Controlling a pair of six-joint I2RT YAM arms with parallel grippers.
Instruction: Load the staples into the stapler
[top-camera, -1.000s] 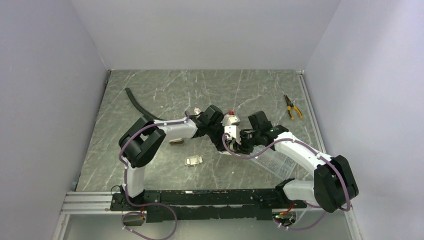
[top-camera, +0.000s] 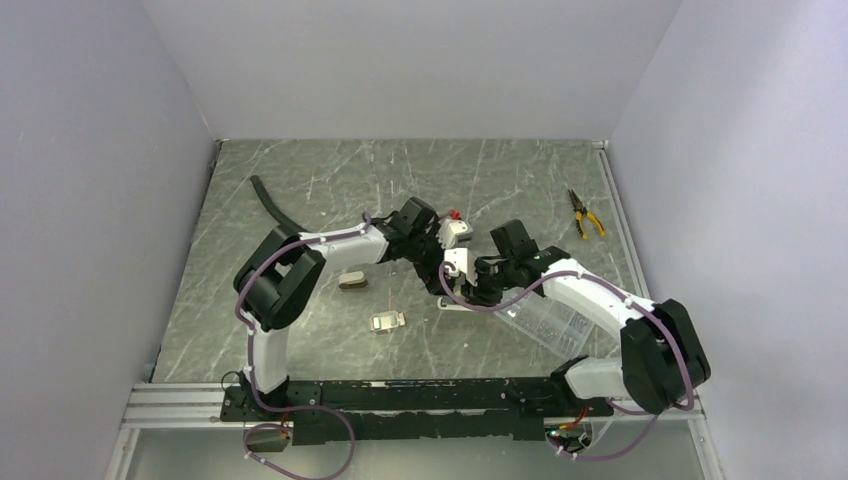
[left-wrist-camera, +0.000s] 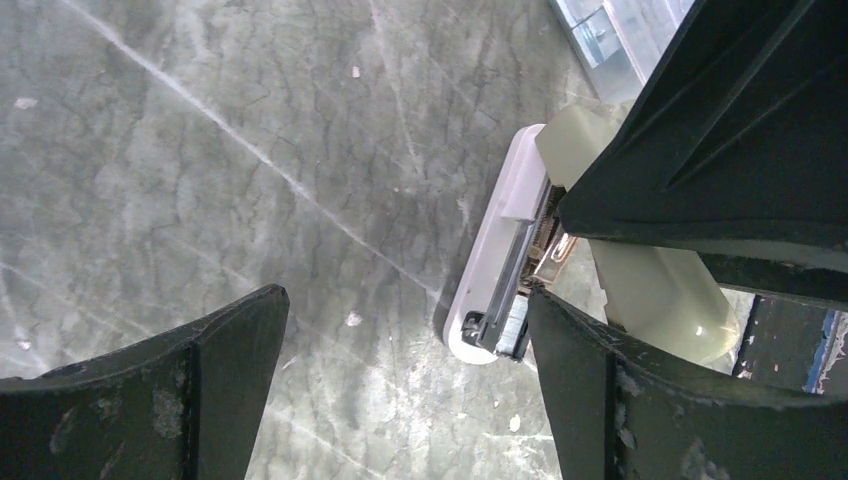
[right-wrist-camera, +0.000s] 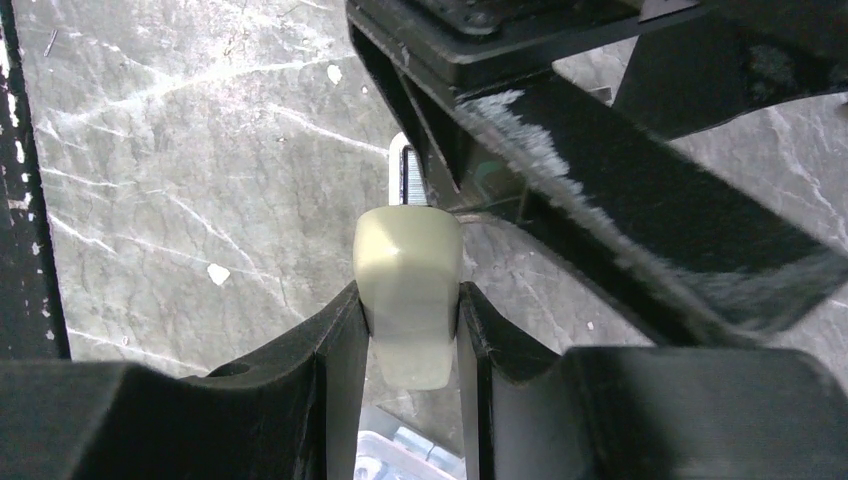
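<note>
The stapler lies opened near the middle of the table, its white base (left-wrist-camera: 490, 245) below and its cream top (left-wrist-camera: 668, 300) raised beside it. Inside the base are a dark rail and copper-coloured parts; whether staples lie there I cannot tell. My right gripper is shut on the cream top (right-wrist-camera: 408, 300), a black finger (left-wrist-camera: 700, 170) covering part of the stapler. My left gripper stands open with nothing between its fingers, its right fingertip (left-wrist-camera: 545, 310) overlapping the base's near end in view. From above, both grippers crowd over the white base (top-camera: 453, 304).
A clear plastic box (top-camera: 550, 322) lies under the right forearm. Left of the stapler are a small light-coloured box (top-camera: 387, 321) and a beige-topped block (top-camera: 352, 280). Pliers (top-camera: 584, 213) rest at the right, a black tube (top-camera: 270, 202) at the far left.
Both arms have shifted a little to the left, the left gripper drawing back slightly. More of the stapler's white base shows from above. The other objects have stayed put.
</note>
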